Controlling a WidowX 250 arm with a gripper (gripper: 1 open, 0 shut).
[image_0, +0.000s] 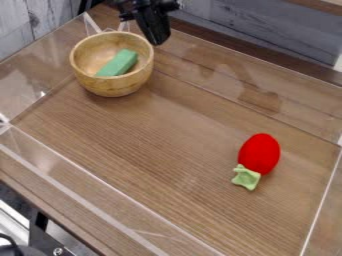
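My gripper (158, 38) is at the top of the view, just right of a wooden bowl (102, 82), its dark fingers small and pointing down; it looks shut, with nothing seen between them. A green oblong object (118, 62) lies inside the bowl. At the lower right a red strawberry-like toy (259, 152) with a pale green leafy end lies on the wooden table (160, 170).
The middle and right of the table are clear apart from the red toy. A dark object sits at the bottom left corner, off the table's edge.
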